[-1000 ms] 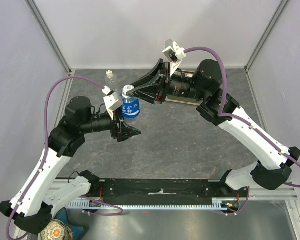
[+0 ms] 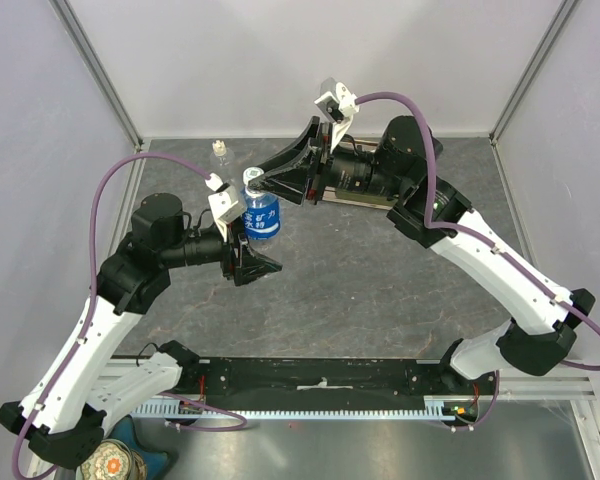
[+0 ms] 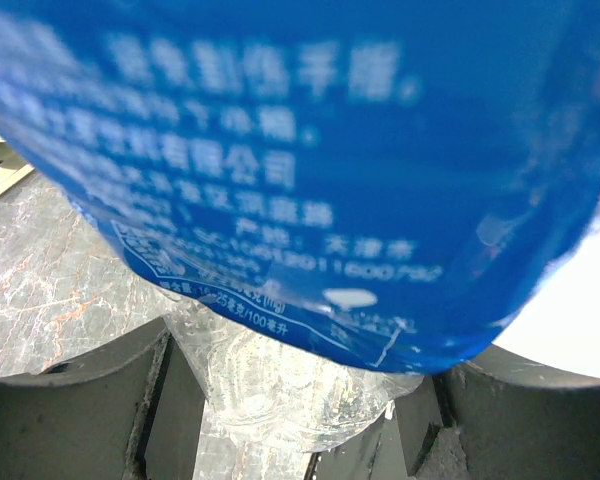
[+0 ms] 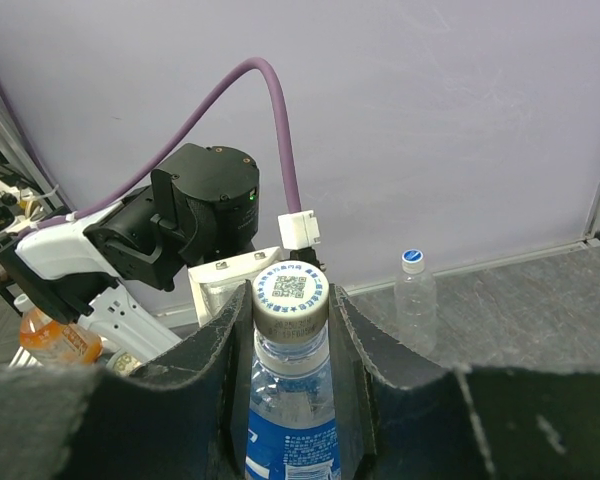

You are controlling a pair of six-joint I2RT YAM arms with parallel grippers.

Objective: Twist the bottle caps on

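A clear bottle with a blue label [image 2: 262,216] is held off the table by my left gripper, shut around its clear lower end below the label. At the bottle's top sits a white cap [image 4: 291,290] with a printed code on its face. My right gripper is shut on this cap, one finger at each side. The cap rests over the bottle's neck [image 4: 292,358], roughly in line with it; how far it is threaded cannot be told. Farther back stands a second clear bottle [image 4: 416,305] wearing a white cap with a blue top.
Behind the right gripper a box [image 2: 358,198] lies partly hidden at the back of the grey table [image 2: 380,290]. An orange bottle [image 4: 58,338] shows at the left in the right wrist view. The table's middle and right are clear.
Over the last second my right gripper has shifted slightly left and back in the top view, the cap and bottle top shifting with it. The left arm looks unmoved.
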